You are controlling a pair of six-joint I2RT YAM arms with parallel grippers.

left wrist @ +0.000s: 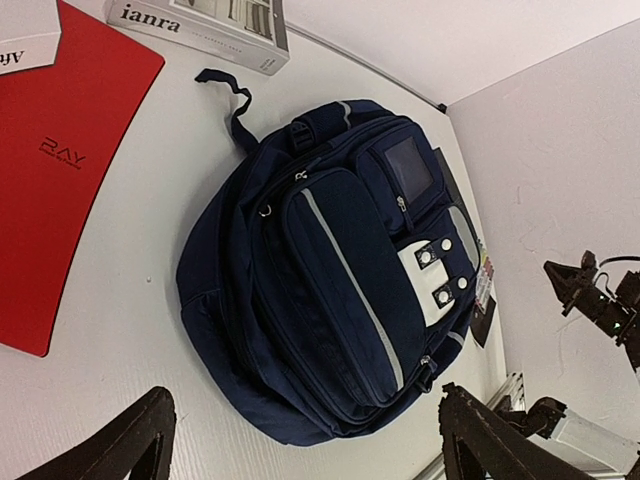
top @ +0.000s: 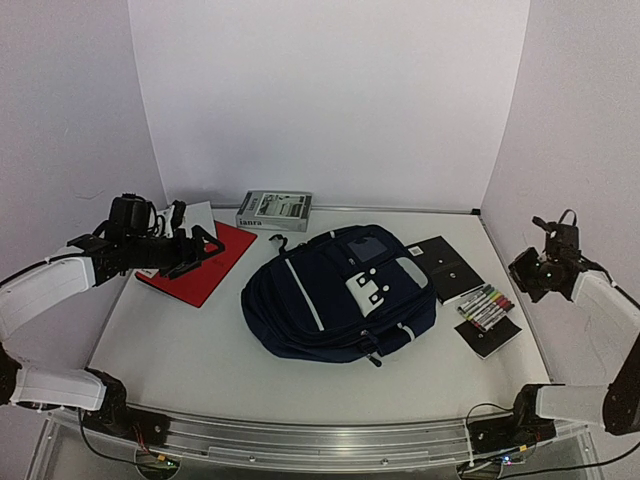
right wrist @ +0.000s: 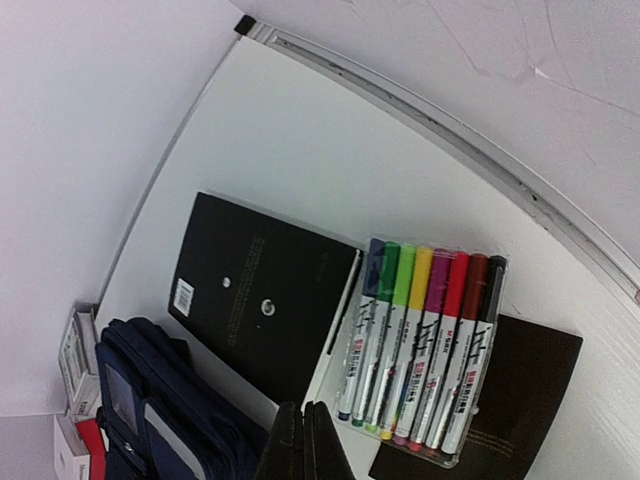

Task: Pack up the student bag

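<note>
A dark blue backpack (top: 340, 290) lies flat in the middle of the table, and its zips look closed. Above the red folder (top: 205, 275) on the left, my left gripper (top: 210, 247) stands open; its fingers (left wrist: 130, 445) are wide apart in the left wrist view with nothing between them. My right gripper (top: 520, 275) is raised off the table's right side, its fingers (right wrist: 292, 440) together and nothing showing between them. Below it a clear pack of coloured markers (right wrist: 420, 350) rests partly on a small black notebook (right wrist: 540, 375), beside a larger black notebook (right wrist: 260, 290).
A grey and white box (top: 274, 210) stands at the back left. Behind the left gripper a white box (top: 200, 217) lies by the folder. Bare table (top: 200, 360) spreads in front of the backpack. Walls rise at the back and both sides.
</note>
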